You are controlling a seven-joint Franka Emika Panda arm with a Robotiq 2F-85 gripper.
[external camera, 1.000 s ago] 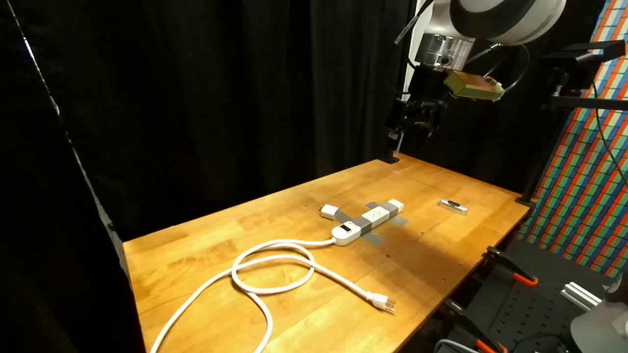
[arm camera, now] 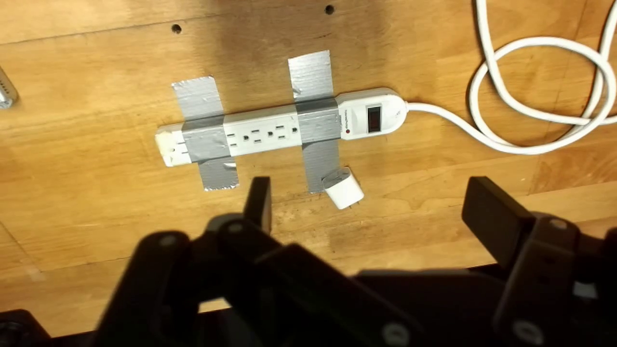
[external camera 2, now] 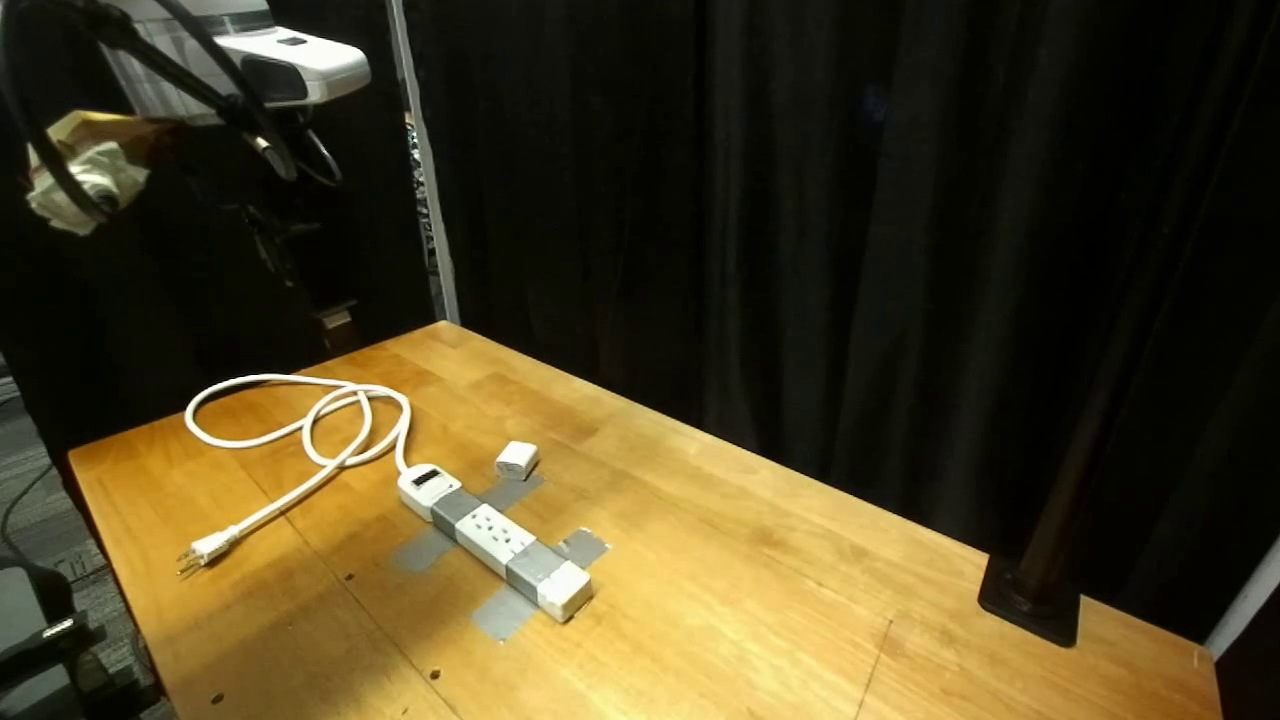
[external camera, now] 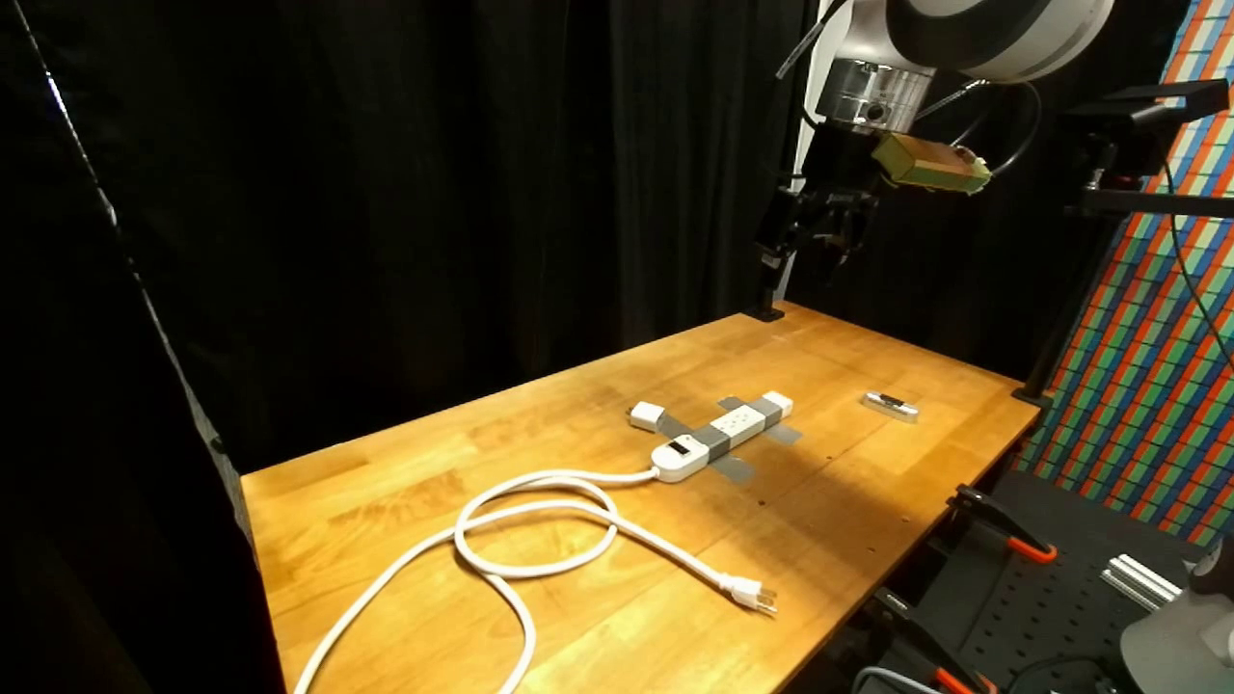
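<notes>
My gripper stands open high above the table, its fingers wide apart and nothing between them. In the wrist view a small white plug adapter (arm camera: 345,189) appears in the gap, far below on the wood, one end at a strip of grey tape and its prongs pointing away from the power strip. Beside it lies the white power strip (arm camera: 263,130), fixed down by two bands of grey tape, with several outlets showing bare. Exterior view 1 has the dark gripper (external camera: 813,237) over the far part of the table.
A white cord (external camera: 538,569) loops across the table and ends in a loose three-prong plug (external camera: 749,592). One small white-and-grey object (external camera: 891,406) lies near the far right edge. Black clamps (external camera: 1004,522) grip the table's side. Bare wood surrounds the strip.
The arm and gripper have risen very slightly. Everything on the table lies as before.
</notes>
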